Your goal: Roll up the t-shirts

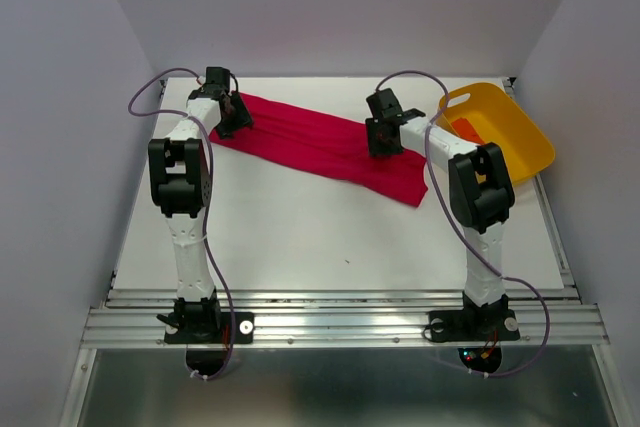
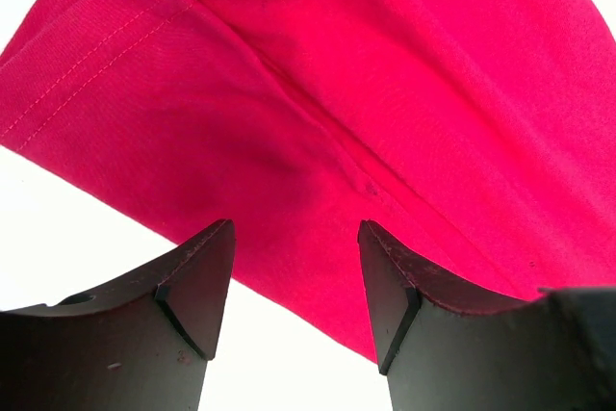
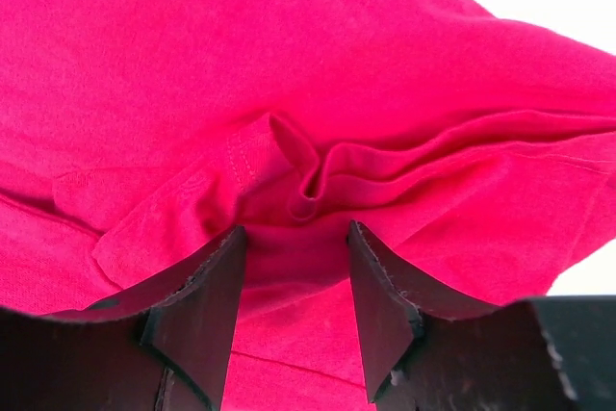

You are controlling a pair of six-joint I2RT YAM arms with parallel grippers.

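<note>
A red t-shirt (image 1: 300, 139) lies as a long folded strip, slanting from the upper left of the table to its middle right. Over its left end is my left gripper (image 1: 233, 129), open; in the left wrist view a layered fold and a stitched hem of the cloth (image 2: 96, 55) show beyond the spread fingers (image 2: 197, 276). Near the right end, my right gripper (image 1: 381, 151) stands open above the shirt. Rumpled cloth with a small raised fold (image 3: 279, 156) shows just beyond its fingertips in the right wrist view. Whether the tips touch the fabric I cannot tell.
A yellow bin (image 1: 525, 142) with something orange-red (image 1: 466, 131) inside stands at the right of the table, close beside the right arm. The white table (image 1: 320, 237) is clear in front of the shirt.
</note>
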